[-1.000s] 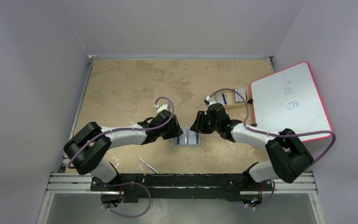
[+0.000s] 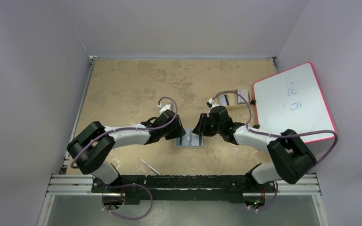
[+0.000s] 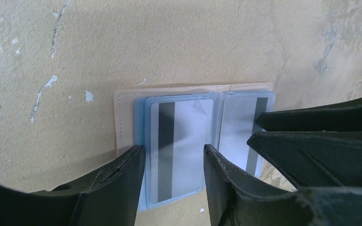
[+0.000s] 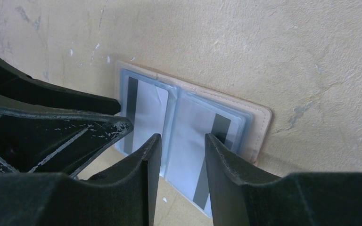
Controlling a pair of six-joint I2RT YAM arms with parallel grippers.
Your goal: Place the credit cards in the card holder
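Observation:
The card holder (image 2: 190, 143), pale with bluish clear pockets, lies open on the table between my two grippers. Each half shows a white card with a dark stripe, seen as a left card (image 3: 188, 150) and a right card (image 3: 235, 129) in the left wrist view. My left gripper is part open over the left half, its fingertips at either side of that card's stripe. My right gripper is low on the other half in the right wrist view, fingertips apart over the card; whether it grips anything there is hard to see.
A wooden tray (image 2: 233, 106) with more striped cards stands at the back right, beside a whiteboard (image 2: 292, 117). A pen (image 2: 150, 166) lies near the front edge. The back left of the table is clear.
My right gripper has shifted very slightly toward the front. Otherwise little visibly differs.

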